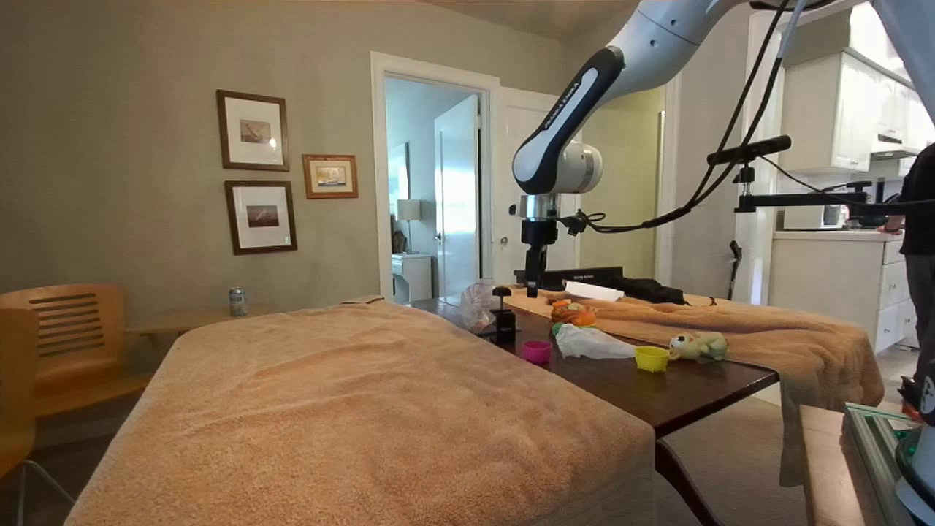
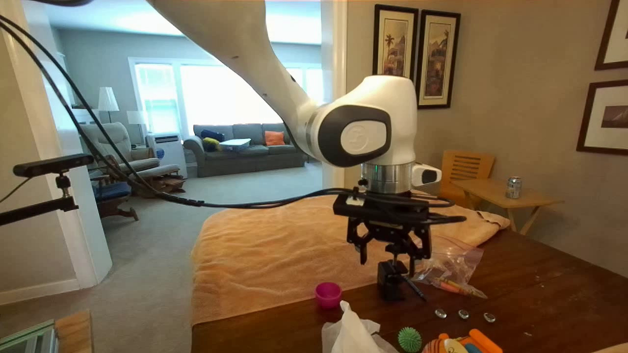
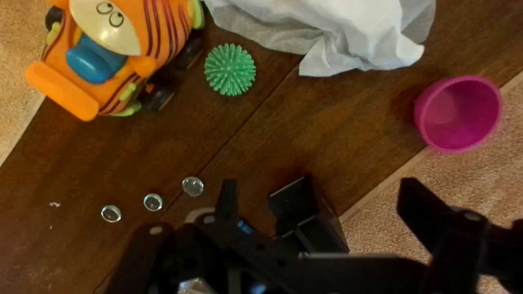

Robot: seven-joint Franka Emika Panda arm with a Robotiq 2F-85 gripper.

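Observation:
My gripper [image 2: 392, 260] is open, pointing down over the table, with its fingers well apart. In the wrist view a black block-like stand [image 3: 299, 206] shows between the fingers, partly hidden by the gripper body. Judging from exterior view 2, that stand [image 2: 391, 281] is on the table below the fingertips; whether they touch its top knob cannot be told there. A magenta cup [image 3: 458, 113] stands open side up near the towel edge. A green spiky ball [image 3: 230, 69] lies beside an orange striped toy car [image 3: 162, 29]. White crumpled tissue [image 3: 360, 36] lies between ball and cup.
Several things crowd the table: clear glass beads [image 3: 192, 186], a plastic bag [image 2: 450, 267] behind the stand, a yellow cup [image 1: 651, 359] and a plush toy [image 1: 698, 346]. An orange towel [image 1: 368, 412] covers the neighbouring surface. Bare wood [image 2: 547, 288] shows at right in exterior view 2.

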